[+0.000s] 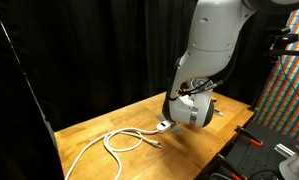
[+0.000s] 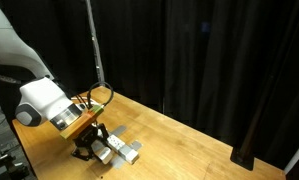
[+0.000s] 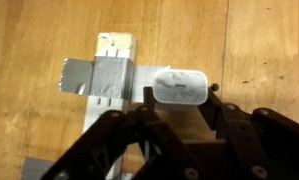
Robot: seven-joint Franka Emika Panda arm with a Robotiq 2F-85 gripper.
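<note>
In the wrist view, a white block with a rounded, oval face (image 3: 181, 87) sits between the fingers of my gripper, which is shut on it. Just left of it is a long white power strip (image 3: 109, 80), fixed to the wooden table by grey tape (image 3: 77, 76). The held block appears over the table beside the strip; whether it touches the surface I cannot tell. In exterior view 2 my gripper (image 2: 93, 146) is low, next to the strip (image 2: 123, 151). The arm mostly covers the fingers in exterior view 1.
A white cable (image 1: 111, 148) loops over the left of the table, with a plug end (image 1: 153, 143) lying near the strip. Black curtains (image 2: 189, 60) stand behind. The table's right part (image 2: 199, 155) in exterior view 2 is clear.
</note>
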